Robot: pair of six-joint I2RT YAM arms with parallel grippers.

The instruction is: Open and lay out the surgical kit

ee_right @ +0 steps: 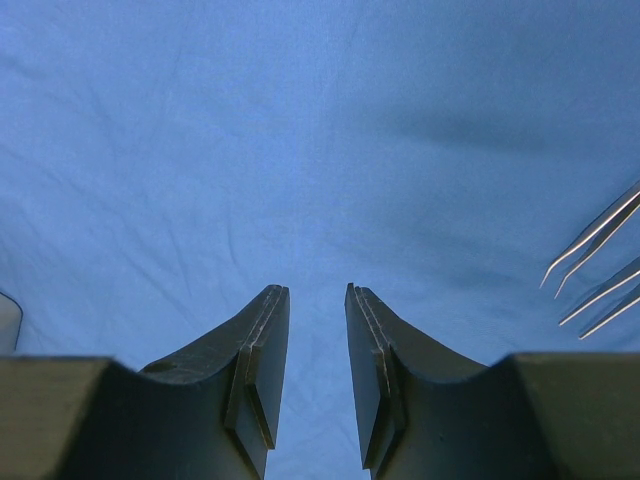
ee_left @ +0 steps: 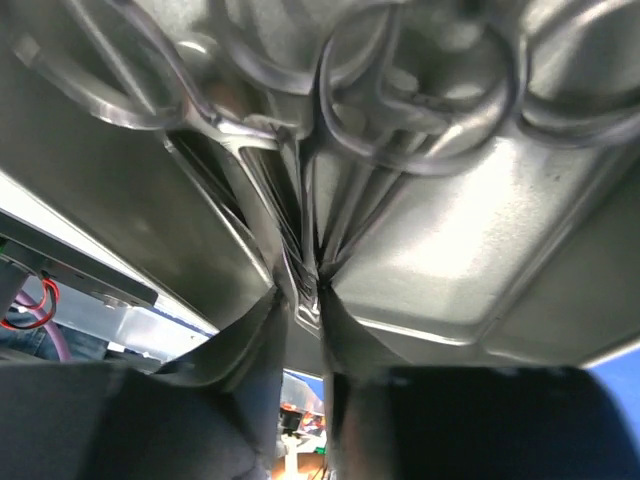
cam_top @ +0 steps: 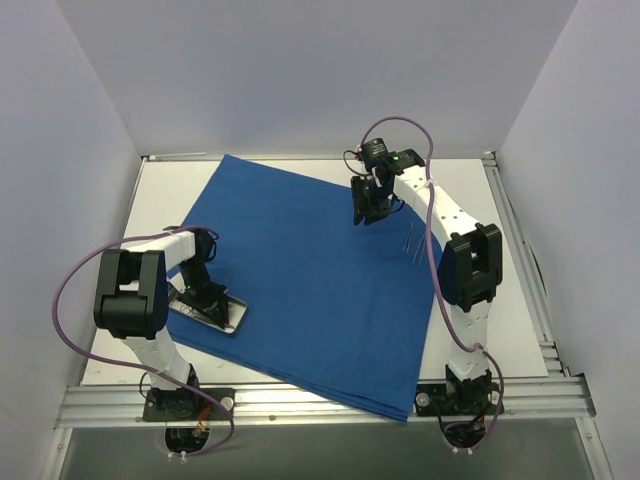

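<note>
A metal tray (cam_top: 234,318) lies on the blue cloth at the left, with my left gripper (cam_top: 210,300) down in it. In the left wrist view it holds scissor-like instruments (ee_left: 420,140), their shanks bunched at the fingertips of my left gripper, which are close together; whether they grip metal is unclear. My right gripper is open and empty above the cloth. Two tweezers, a first (ee_right: 590,234) and a second (ee_right: 605,292), lie on the cloth to its right.
The blue cloth (cam_top: 310,280) covers most of the white table (cam_top: 510,340), its middle and front clear. Side walls bound the table left and right.
</note>
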